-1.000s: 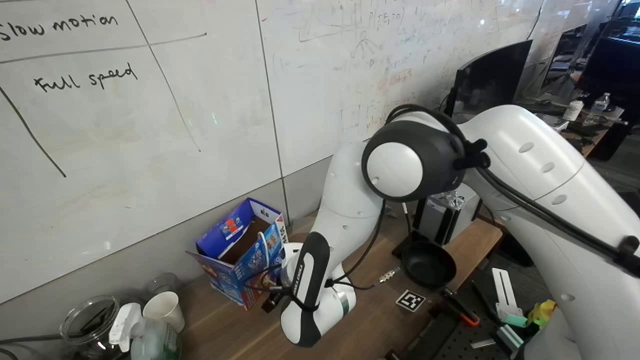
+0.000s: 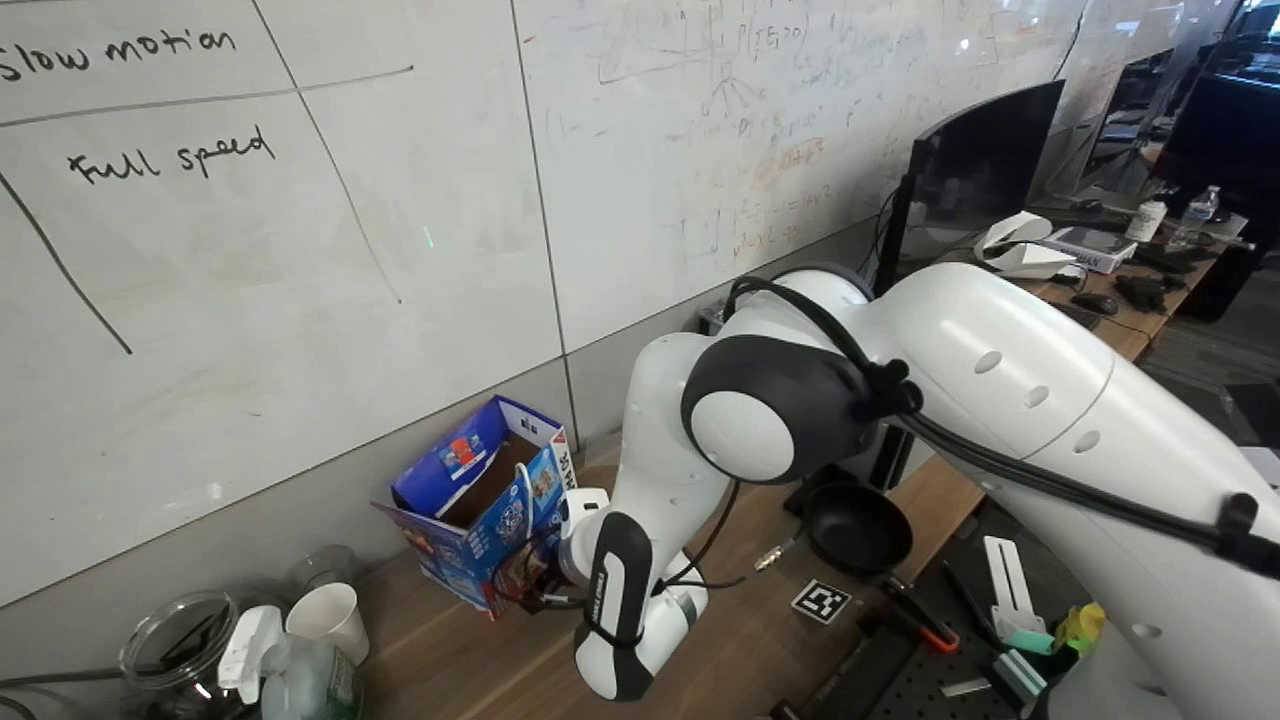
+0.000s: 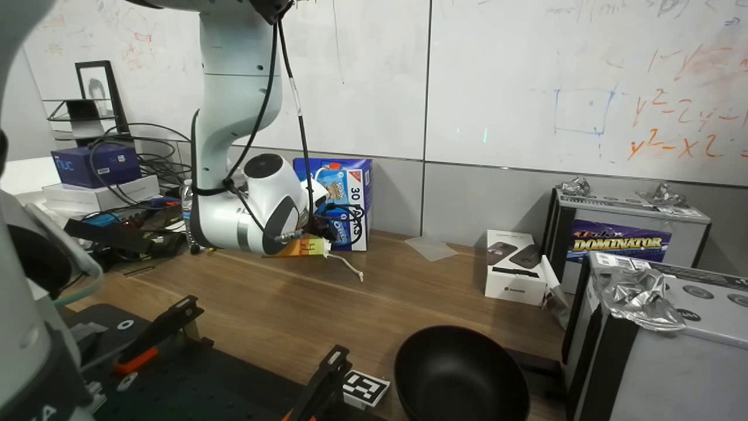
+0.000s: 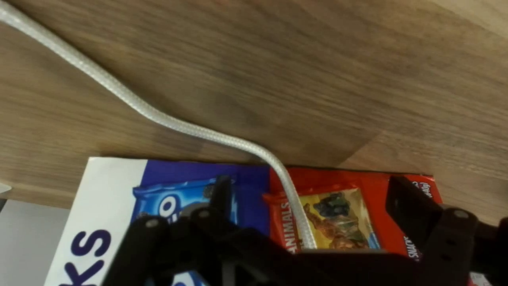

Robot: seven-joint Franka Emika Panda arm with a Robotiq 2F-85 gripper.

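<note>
A blue and red snack-pack box (image 2: 486,522) stands open-topped on the wooden table against the whiteboard wall. Its printed front panel (image 4: 325,209) faces the wrist camera. A white braided rope (image 4: 176,123) lies across the wrist view from the upper left and passes down between the fingers, in front of that panel. My gripper is open, with one dark finger on each side of the rope's lower end. Neither finger visibly touches the rope. From outside, the rope's loose end (image 3: 345,265) shows beside the hand, and the fingers are mostly hidden.
A black pan (image 3: 459,375) stands on the table near a printed marker (image 2: 821,601). A paper cup (image 2: 329,620) and a spray bottle (image 2: 306,678) are close to the box's other side. The white phone box (image 3: 515,266) stands farther along; a flat grey scrap lies on the wood between.
My arm's elbow has dropped and swung leftward in exterior view 1. The hand has turned slightly beside the box. The box stays put.
</note>
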